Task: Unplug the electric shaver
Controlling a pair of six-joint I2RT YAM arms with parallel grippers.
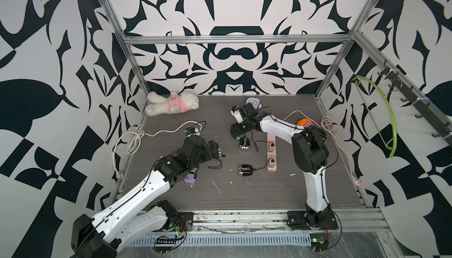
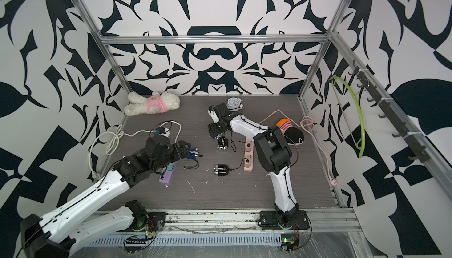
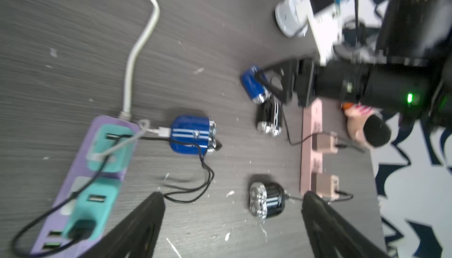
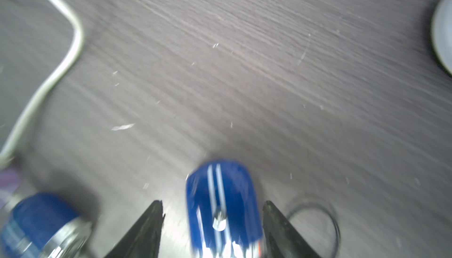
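Observation:
A blue shaver (image 3: 193, 134) with a white cable at its plug end lies beside the purple power strip (image 3: 80, 178), where black cables are plugged. My left gripper hangs open above it, nothing between its fingers. My right gripper is over a second blue shaver (image 4: 221, 192), its fingers apart on either side and part open; contact cannot be told. Two black shavers (image 3: 269, 117) lie near the pink power strip (image 3: 308, 154), with cables running to its plugs.
A white teddy bear (image 1: 174, 102) lies at the back left. A small clock (image 2: 234, 103) stands behind the right gripper, and an orange striped object (image 2: 284, 126) lies at the right. The front middle of the table is fairly clear.

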